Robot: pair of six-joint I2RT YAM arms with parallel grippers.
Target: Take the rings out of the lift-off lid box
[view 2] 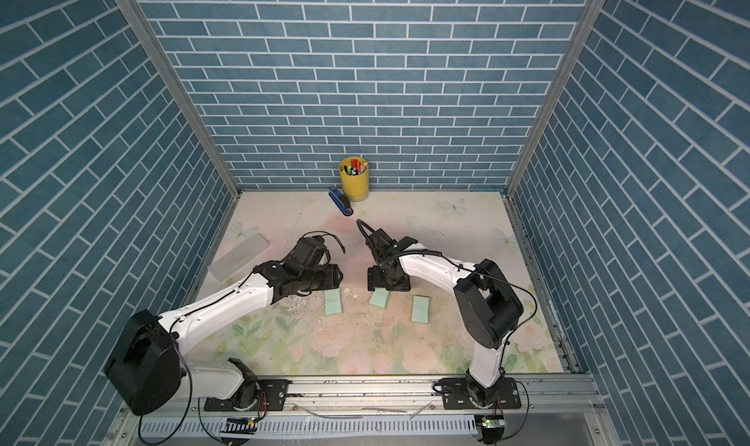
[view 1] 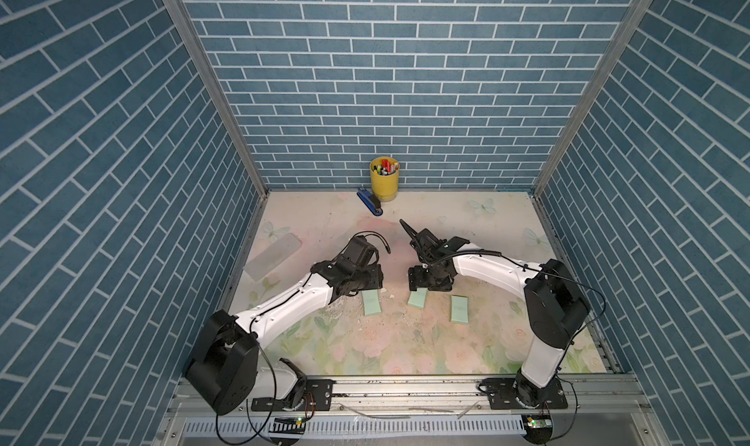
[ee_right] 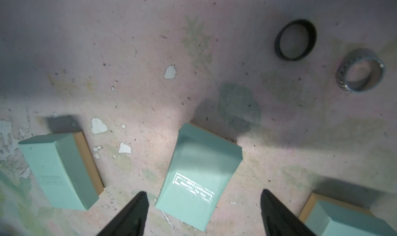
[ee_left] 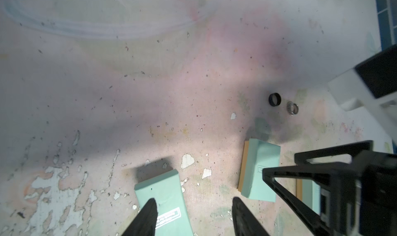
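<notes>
Three mint lidded boxes lie on the table: a left one (ee_left: 161, 198), a middle one (ee_right: 198, 174) and a right one (ee_right: 343, 219). A black ring (ee_right: 310, 39) and a silver ring (ee_right: 345, 74) lie loose behind the middle and right boxes. My left gripper hovers at the left box, its fingers apart with nothing seen between them. My right gripper is open above the middle box, its fingers on either side of it in the right wrist view, apparently not touching it.
A yellow pen cup (view 1: 384, 180) and a blue stapler (view 1: 368, 201) stand at the back. A translucent tray (view 1: 272, 256) lies at the left. The front of the table is clear.
</notes>
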